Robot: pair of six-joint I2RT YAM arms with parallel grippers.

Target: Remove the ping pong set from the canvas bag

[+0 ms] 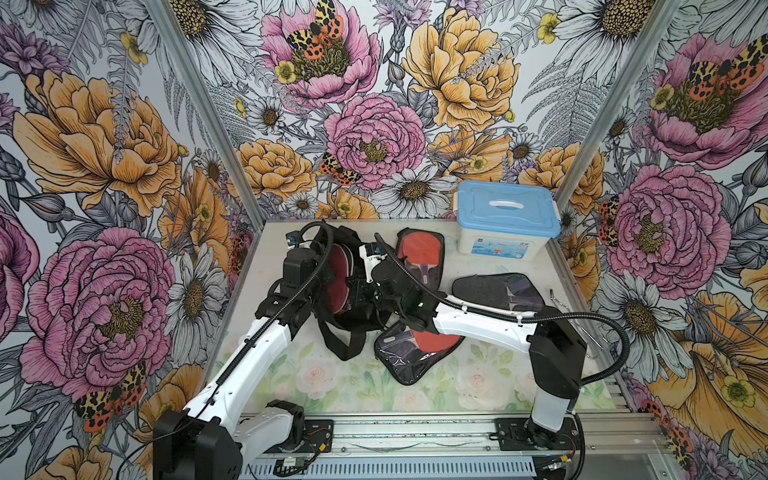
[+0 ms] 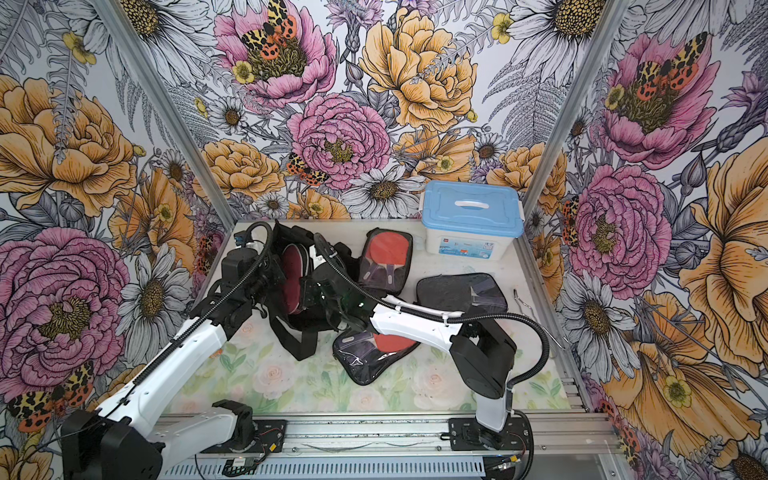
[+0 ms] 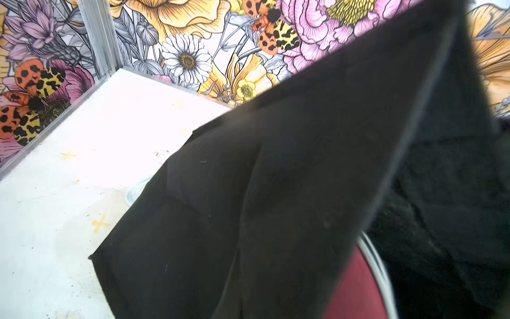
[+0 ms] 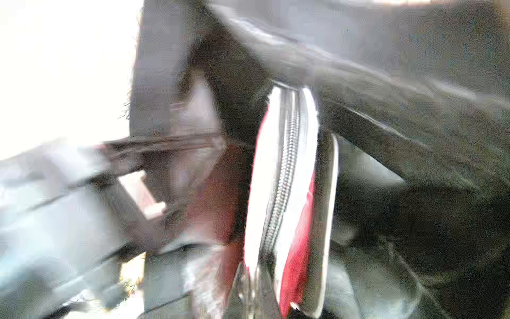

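The black canvas bag (image 1: 342, 336) lies at the left of the table, holding a round red zippered case (image 1: 340, 276), seen edge-on with its white zip (image 4: 287, 175) in the blurred right wrist view. My left gripper (image 2: 264, 284) is at the bag's left side; black fabric fills much of its wrist view, and its fingers are hidden. My right gripper is over the bag, its tips low against the case's zip edge; whether they grip it is unclear. Three paddle cases lie to the right of the bag.
A white box with blue lid (image 1: 504, 212) stands at the back right. The table's front-left (image 1: 312, 376) is clear. Metal rails border the table, and a small metal item lies at its right edge.
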